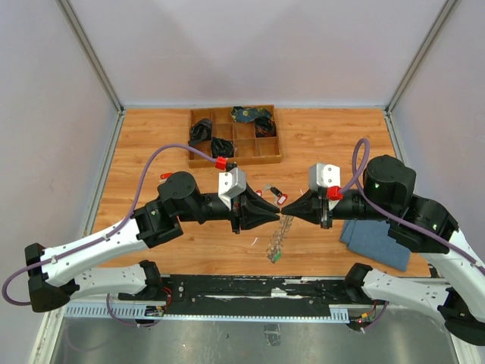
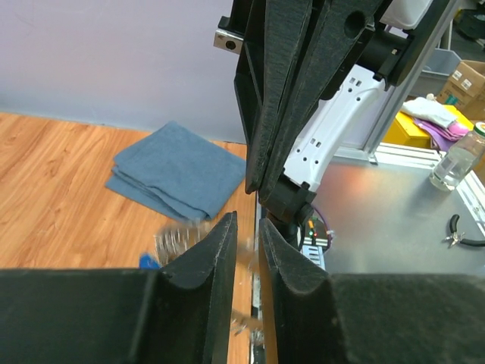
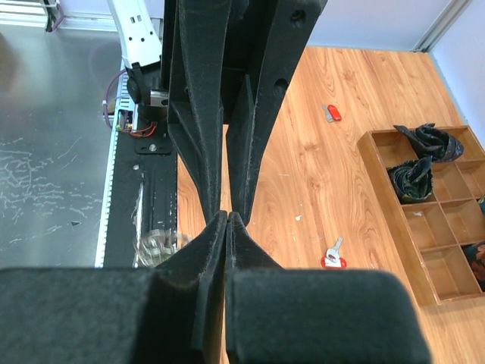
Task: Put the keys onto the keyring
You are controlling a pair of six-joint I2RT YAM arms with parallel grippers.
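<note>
My two grippers meet tip to tip over the middle of the table. The left gripper stands part open, with a narrow gap between its fingertips. The right gripper is shut; whether something thin is between its fingers cannot be told. A silvery keyring chain (image 1: 277, 241) with a green end hangs just below the tips in the top view. It is a blur in the left wrist view (image 2: 180, 236) and right wrist view (image 3: 158, 246). A red-and-white piece (image 1: 282, 199) shows just behind the tips. A silver-and-red key (image 3: 334, 254) lies on the table.
Another red key (image 3: 333, 113) lies farther left on the table. A wooden compartment tray (image 1: 244, 160) with dark cloth bundles stands at the back. A folded blue cloth (image 1: 373, 246) lies front right. Bare wood is free on both sides.
</note>
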